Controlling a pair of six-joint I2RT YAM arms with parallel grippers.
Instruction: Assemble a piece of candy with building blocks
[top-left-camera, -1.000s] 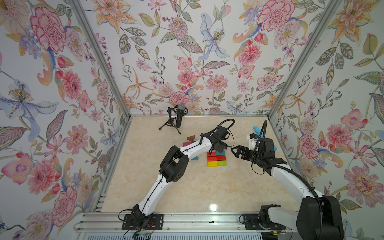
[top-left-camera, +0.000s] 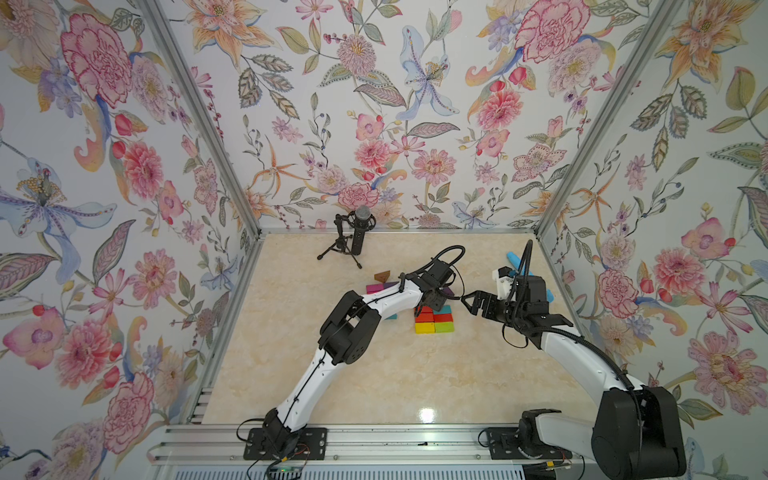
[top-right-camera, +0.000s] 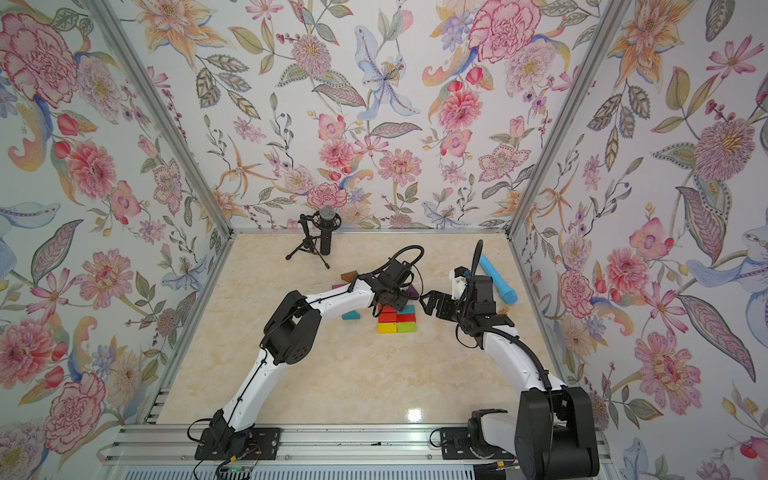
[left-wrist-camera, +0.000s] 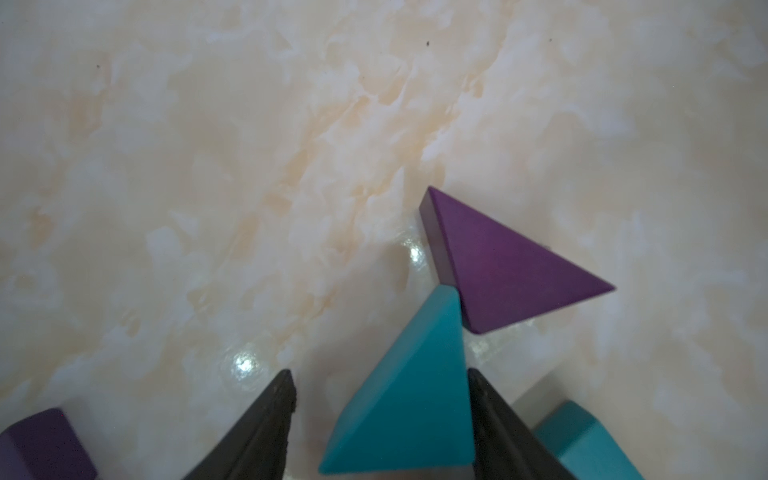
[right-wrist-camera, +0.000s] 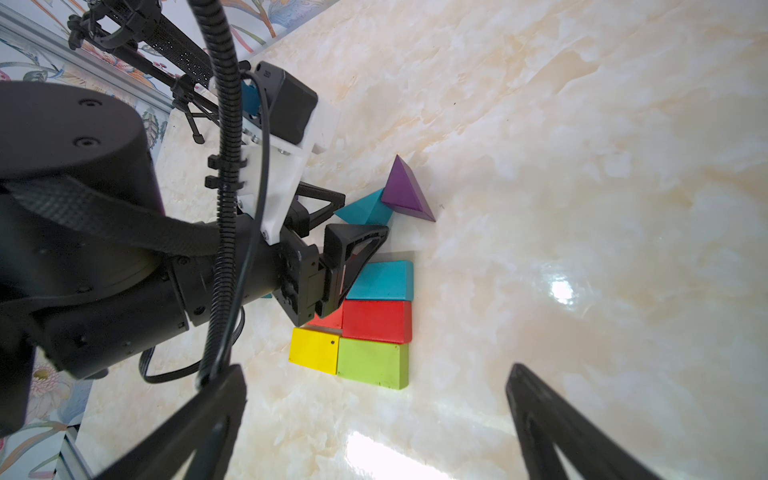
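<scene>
A teal triangle (left-wrist-camera: 408, 400) lies between the fingers of my left gripper, its tip against a purple triangle (left-wrist-camera: 520, 272). The right finger is at the triangle's side; a gap shows by the left one, so the gripper is part open. Below them in the right wrist view is a block stack: teal (right-wrist-camera: 380, 280), red (right-wrist-camera: 376, 320), yellow (right-wrist-camera: 313, 350) and green (right-wrist-camera: 373, 364), partly hidden by the left arm. My right gripper (top-left-camera: 476, 302) stands open and empty to the right of the blocks.
More loose blocks (top-left-camera: 373, 288) lie left of the stack, partly hidden. A black tripod device (top-left-camera: 344, 244) stands at the back left and a light-blue roll (top-right-camera: 496, 276) at the back right. The front of the table is clear.
My left gripper has moved slightly left and toward the front since about a second ago. The right arm is almost still.
</scene>
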